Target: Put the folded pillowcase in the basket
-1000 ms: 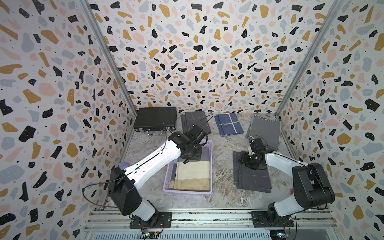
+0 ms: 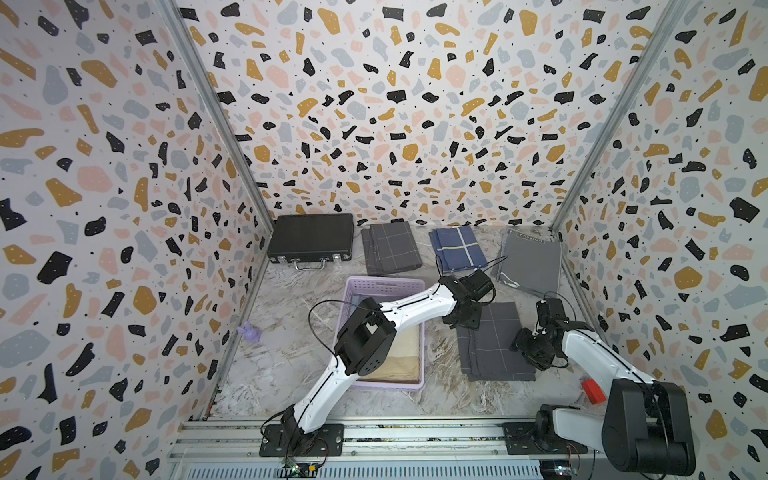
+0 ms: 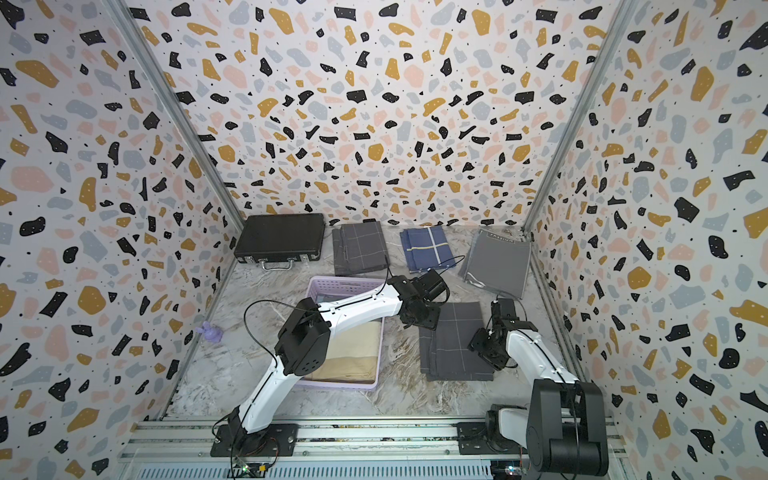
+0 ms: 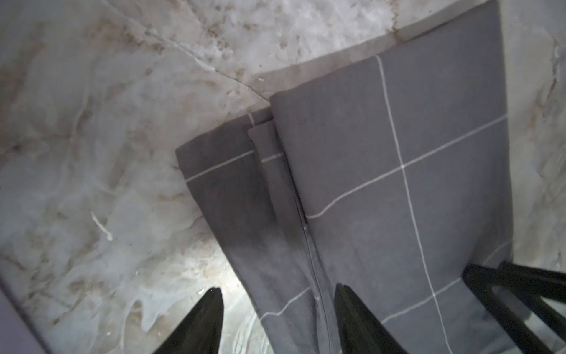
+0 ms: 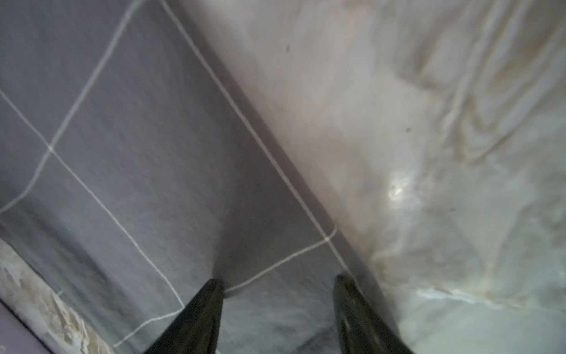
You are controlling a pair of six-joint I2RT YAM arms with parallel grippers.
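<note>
A grey pillowcase with thin white lines lies folded and flat on the table, right of the lilac basket. My left gripper is over its left part near the back, its fingers apart. Between them the left wrist view shows the pillowcase's folded left edge and bare table. The right gripper stands open over the right side of the cloth, close to the border with the table. Neither gripper shows fabric pinched. The basket holds folded cream cloth, partly hidden by my left arm.
Along the back stand a black case, another grey folded cloth, a blue one and a grey cloth at right. A red item lies near my right arm. Bare table separates basket and pillowcase.
My left gripper has moved right, from above the basket to the pillowcase. The right one has shifted right and toward the front. The pillowcase lies slightly further left.
</note>
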